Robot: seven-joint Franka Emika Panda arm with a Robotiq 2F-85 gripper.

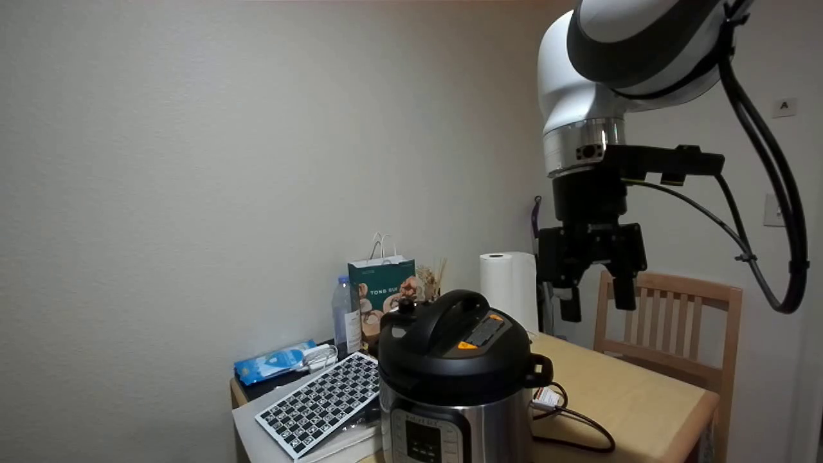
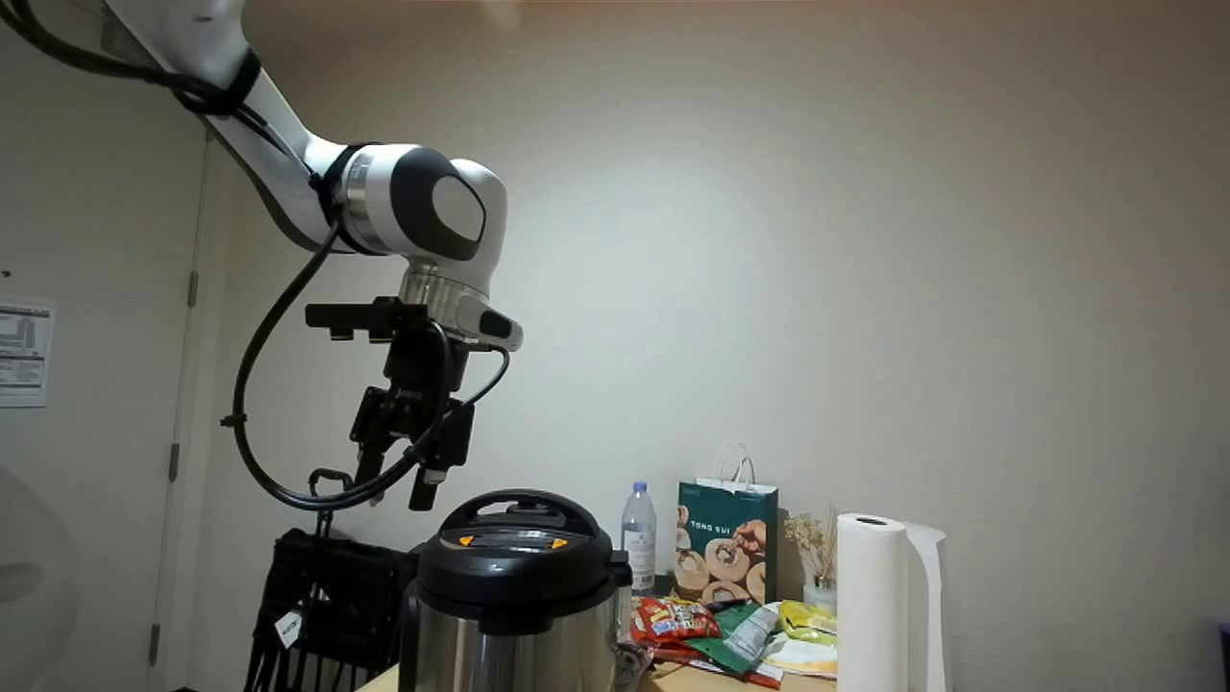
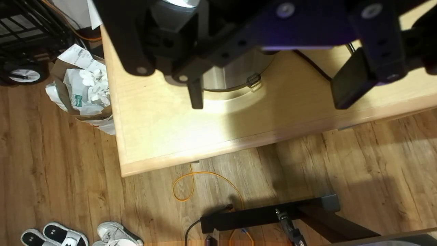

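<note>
My gripper (image 1: 598, 308) hangs in the air above the table, pointing down, its fingers spread wide apart with nothing between them. In the wrist view the gripper is open too, one dark finger (image 3: 354, 80) on the right and the other finger (image 3: 195, 92) on the left. A pressure cooker (image 1: 463, 370) with a black lid and steel body stands on the table, its lid seated on top. In the second exterior view the cooker (image 2: 519, 577) is right of and below the gripper (image 2: 398, 502). The wrist view shows only the cooker's lower body (image 3: 239, 69); my gripper hides the rest.
The wooden table (image 1: 656, 378) has bare surface beside the cooker, crossed by a black cord (image 1: 578, 420). Behind stand a paper towel roll (image 1: 505, 285), a green bag (image 1: 386, 285) and a bottle (image 1: 347, 312). A checkered board (image 1: 324, 401) lies left; a chair (image 1: 679, 308) stands right.
</note>
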